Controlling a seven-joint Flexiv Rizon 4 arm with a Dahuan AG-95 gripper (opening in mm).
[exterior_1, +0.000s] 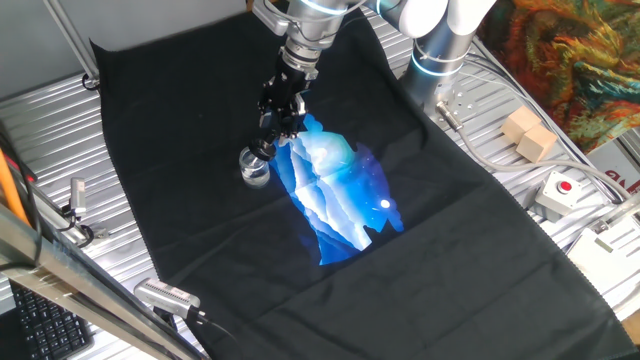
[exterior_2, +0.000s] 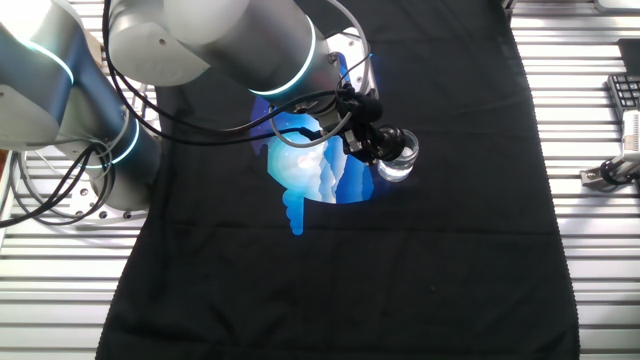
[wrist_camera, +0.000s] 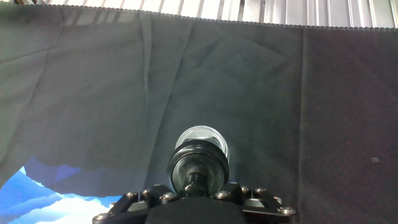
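Observation:
A small clear glass stands on the black cloth, just left of the blue-and-white picture. Above its near side is a black, round-ended object with a narrow stem, which hides part of the glass in the wrist view. That stem runs back between the fingers of my gripper, which appears shut on it. From the other side, the black object overlaps the edge of the glass; whether they touch or the tip is inside, I cannot tell. My gripper comes in low from the arm side.
The blue picture lies on the cloth beside the glass. Two wooden blocks and a red-button box are off the cloth at the right. A camera stands at the front left. Much of the cloth is clear.

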